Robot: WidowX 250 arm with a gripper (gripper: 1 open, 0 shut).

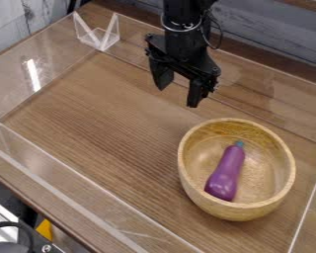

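Note:
My black gripper point(180, 83) hangs at the top centre of the camera view, over the bare wooden surface, open with nothing visible between its fingers. Below it and to the right, a round cream bowl point(196, 139) holds a purple elongated object point(225, 173) with a small teal tip, lying lengthwise inside.
The wooden surface point(95, 128) is clear at left and centre. A clear plastic piece point(99, 30) stands at the upper left, another at the left edge. A black item with yellow shows at the bottom left. A raised edge runs along the upper right.

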